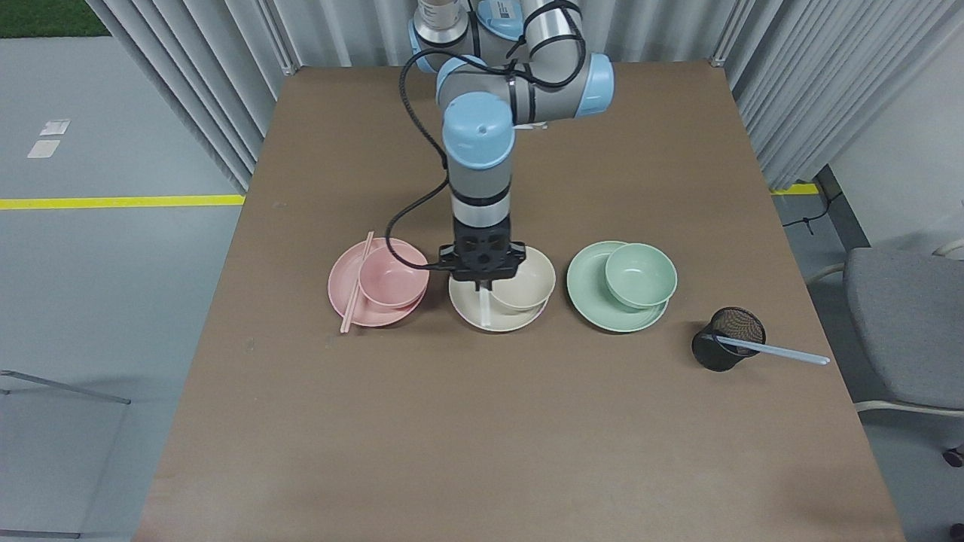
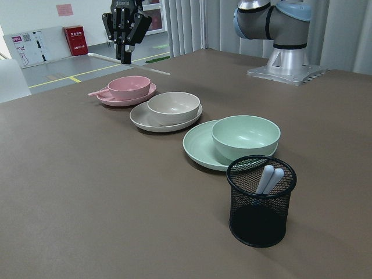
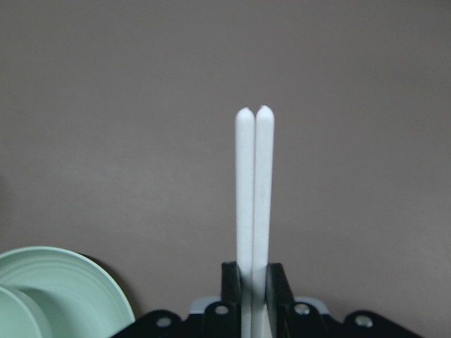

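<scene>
My gripper (image 2: 125, 52) is shut on a pair of white chopsticks (image 3: 254, 183), raised above the pink bowl and pink plate in the left view; in the front view the chopsticks hang partly hidden under the wrist. The pink bowl (image 1: 391, 275) sits on a pink plate with pink chopsticks (image 1: 357, 284) resting at its left. The green bowl (image 1: 639, 275) sits on the green plate (image 1: 592, 298) to the right.
A black mesh cup (image 1: 718, 352) with light chopsticks (image 1: 795, 353) in it stands at the table's right. The table's front half (image 1: 506, 433) is clear. A chair (image 1: 908, 325) stands beyond the right edge.
</scene>
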